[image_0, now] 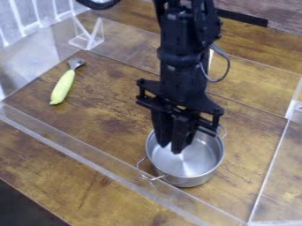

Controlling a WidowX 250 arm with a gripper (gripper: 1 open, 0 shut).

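The black gripper (177, 131) hangs low over a steel pot (189, 169) at the lower middle, its lower end overlapping the pot's back half in the view. The fingertips are dark and hard to make out; nothing shows held in them, and the gripper looks shut. The pot has wire handles at either side, and part of its inside is hidden by the gripper.
A utensil with a yellow-green handle and a grey metal end lies at the upper left. Clear plastic walls edge the wooden work surface (88, 141) at left, back and right. The wood between utensil and pot is clear.
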